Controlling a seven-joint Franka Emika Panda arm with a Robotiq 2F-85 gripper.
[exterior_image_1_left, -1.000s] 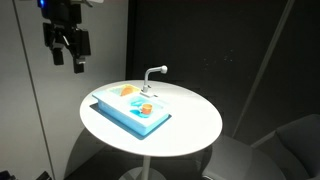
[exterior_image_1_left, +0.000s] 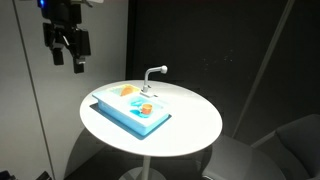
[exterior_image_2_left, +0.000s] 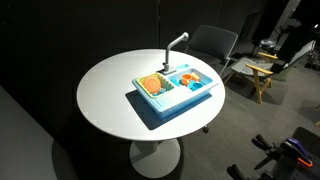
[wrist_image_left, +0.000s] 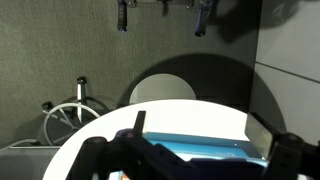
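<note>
A white and light-blue toy sink (exterior_image_2_left: 160, 109) rests on the round white table, its grey-white faucet (exterior_image_2_left: 172, 55) rising behind it. An orange, round-looking item (exterior_image_2_left: 152, 84) sits in the compartment on its left. In the other basin are an orange cup-like object (exterior_image_1_left: 147, 109) and blue pieces (exterior_image_2_left: 197, 86), too small to make out. My gripper (exterior_image_1_left: 68, 67) hangs in the air left of the sink and above table height, fingers wide apart with nothing between them. In the wrist view the sink's blue side (wrist_image_left: 200, 141) shows between and below the fingers.
The round table (exterior_image_2_left: 105, 100) has free room around the sink. A dark chair (exterior_image_1_left: 270, 150) stands at the right, and a wooden-armed chair (exterior_image_2_left: 258, 75) farther off. A pale wall (exterior_image_1_left: 25, 110) is close behind my arm.
</note>
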